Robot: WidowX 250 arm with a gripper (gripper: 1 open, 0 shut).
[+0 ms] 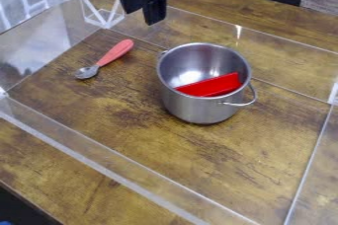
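A steel pot point(199, 111) with two handles stands right of centre, a red block point(209, 83) inside it. A spoon with a red handle point(115, 50) and a silver head point(86, 72) lies on the wood to the left of the pot. My dark gripper point(150, 10) is high at the top of the view, above and behind the spoon, apart from both objects and partly cut off by the frame; it appears open, with nothing seen in it.
Clear panels border the wooden surface point(145, 160) on several sides. A white rail stands at the top left. The front and right of the surface are bare.
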